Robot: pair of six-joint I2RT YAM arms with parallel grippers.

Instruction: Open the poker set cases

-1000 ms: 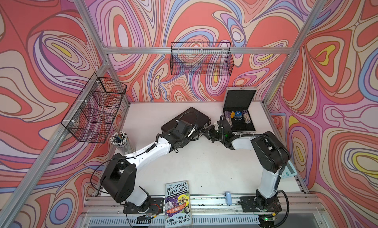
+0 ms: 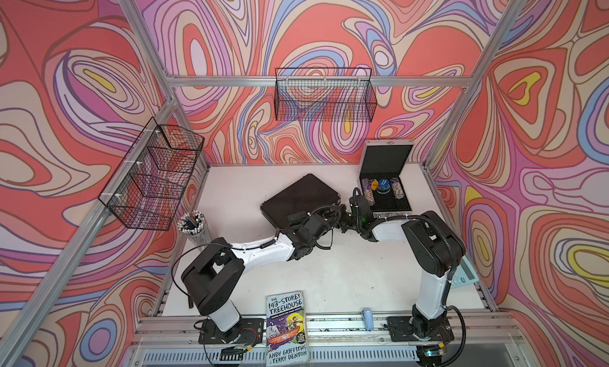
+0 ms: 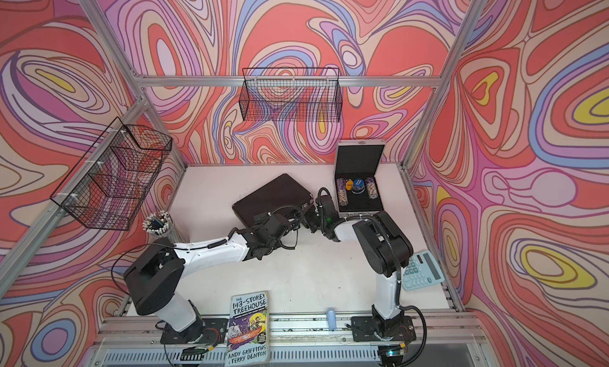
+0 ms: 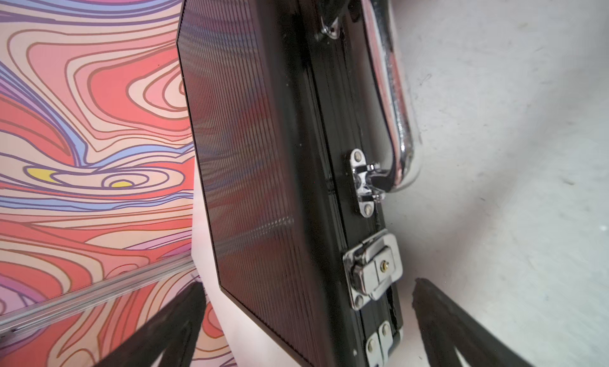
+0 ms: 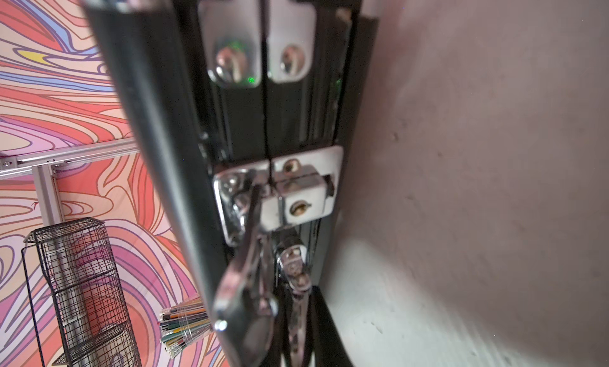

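A black poker case (image 2: 298, 199) lies with its lid down on the table. The other case (image 2: 385, 195) stands open at the back right, chips inside. In the left wrist view my left gripper is open, its fingers (image 4: 453, 325) apart on either side of the closed case's front, near a silver latch (image 4: 379, 268) that lies flat. My right gripper is shut, low in its own view, in front of another latch (image 5: 285, 195). A shiny metal lever (image 5: 244, 297) sticks out from there. Whether anything thin sits between the right fingertips, I cannot tell.
The case's handle (image 4: 396, 107) juts over the bare table. Both grippers are close together at the case's front. A pencil cup (image 2: 192, 224) stands at the left, a book (image 2: 285, 329) at the front edge, a calculator (image 3: 422, 270) at the right.
My left arm has swung lower and to the right, its gripper coming close to the right one. The right arm has barely moved. The lid stays down.
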